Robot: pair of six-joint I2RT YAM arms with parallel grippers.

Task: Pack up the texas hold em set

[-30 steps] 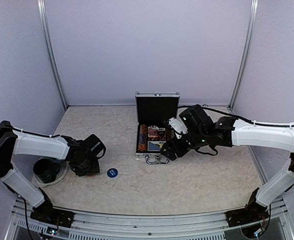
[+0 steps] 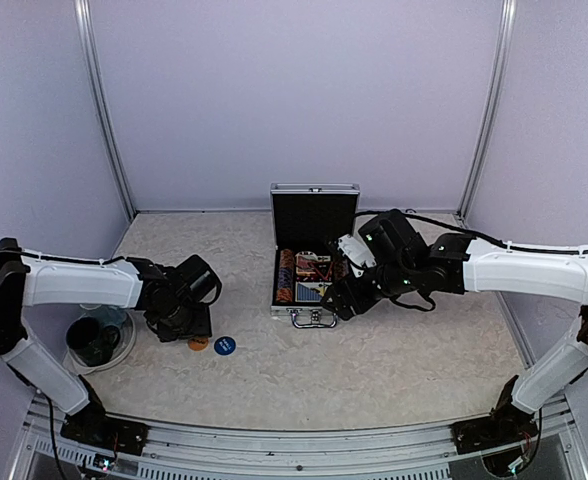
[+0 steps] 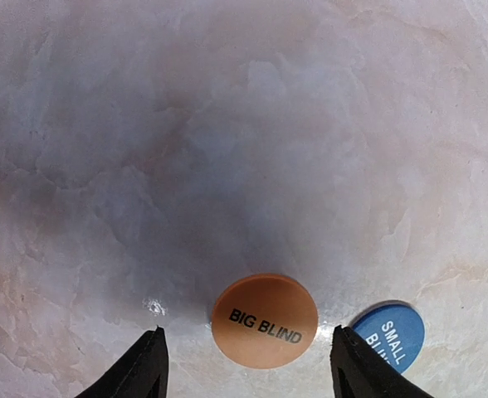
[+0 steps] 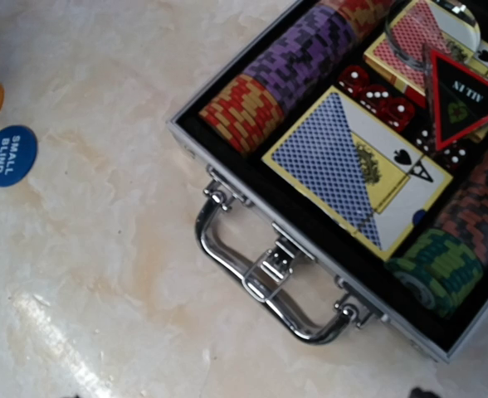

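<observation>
The orange BIG BLIND chip (image 3: 263, 321) is between and just ahead of my left gripper's fingertips (image 3: 246, 336) in the left wrist view; whether they grip it is unclear. The blue SMALL BLIND chip (image 3: 391, 330) lies to its right on the table. The aluminium case (image 4: 186, 141) stands open, holding chip rows (image 4: 298, 58), blue-backed cards (image 4: 319, 166), red-backed cards, dice and an ALL IN marker (image 4: 464, 104). My right gripper (image 2: 339, 300) hovers over the case's front right; only its fingertips peek in at the bottom of the right wrist view, apart.
A round tray (image 2: 122, 352) with a dark cup (image 2: 92, 340) sits at the far left, under the left arm. The table's front middle (image 2: 304, 380) and back left are clear. The case lid stands upright at the back.
My left arm has shifted slightly right; the orange chip, mostly covered earlier, shows in the top view. The right arm looks unchanged.
</observation>
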